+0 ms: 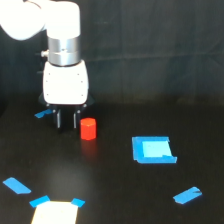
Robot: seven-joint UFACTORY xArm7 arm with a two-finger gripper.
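A small red block (89,129) sits on the dark table, left of the middle of the view. Just to its left and slightly above in the picture, the gripper (67,120) points down from the white arm (65,82). Its two dark fingers stand apart with a gap between them, and nothing shows in that gap. The right finger appears close to the block; whether they touch I cannot tell.
A square of blue tape with a pale centre (155,149) lies to the right. Blue tape strips (17,186) mark the table's front. A bright pale square (54,213) lies at the lower left. Open table surrounds the block's right side.
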